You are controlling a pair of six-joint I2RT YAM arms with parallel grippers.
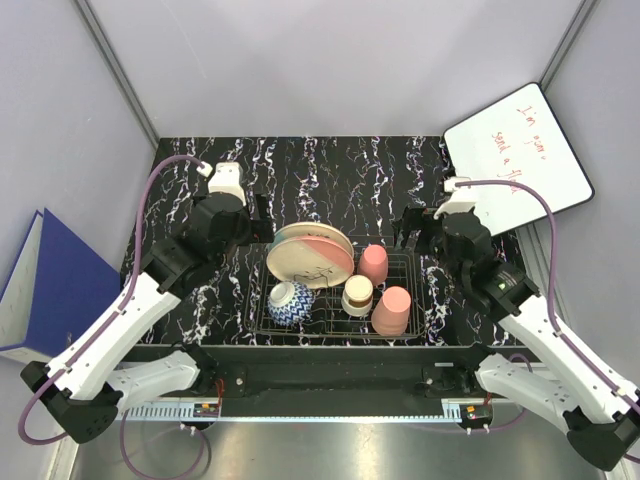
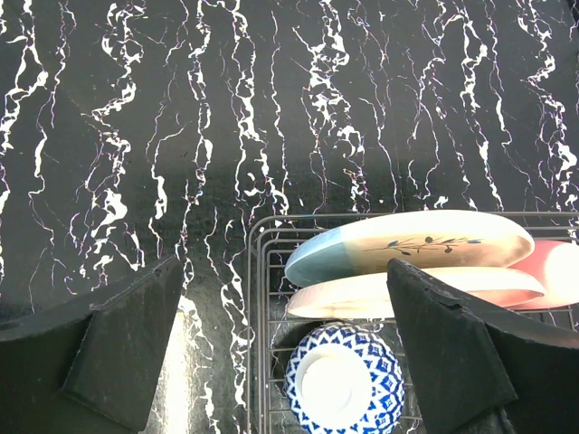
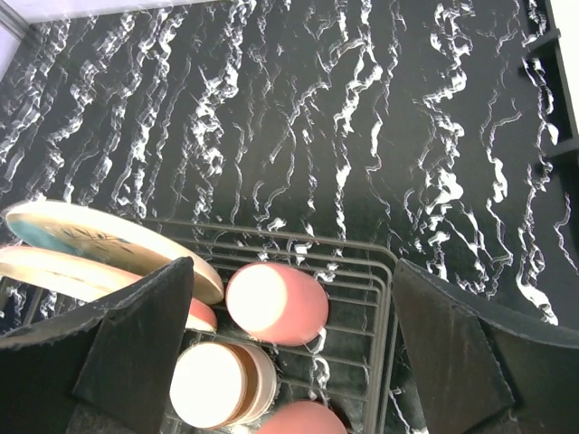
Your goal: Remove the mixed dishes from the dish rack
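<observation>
A black wire dish rack (image 1: 340, 337) stands at the front middle of the counter. Two plates lean in its back left, a cream and teal one (image 2: 425, 237) behind a cream and pink one (image 1: 308, 262). In front of them sits an upturned blue-and-white patterned bowl (image 1: 289, 303). To the right are two pink cups, one behind (image 1: 374, 264) and one in front (image 1: 391, 312), with a white and brown cup (image 1: 357, 296) beside them. My left gripper (image 1: 262, 218) hangs open near the plates, and my right gripper (image 1: 402, 228) is open by the rack's back right; both are empty.
Bare black marble counter (image 1: 330, 180) lies behind the rack. A whiteboard (image 1: 520, 158) with red writing leans at the back right. On the far left stands a blue binder-like object (image 1: 75, 285).
</observation>
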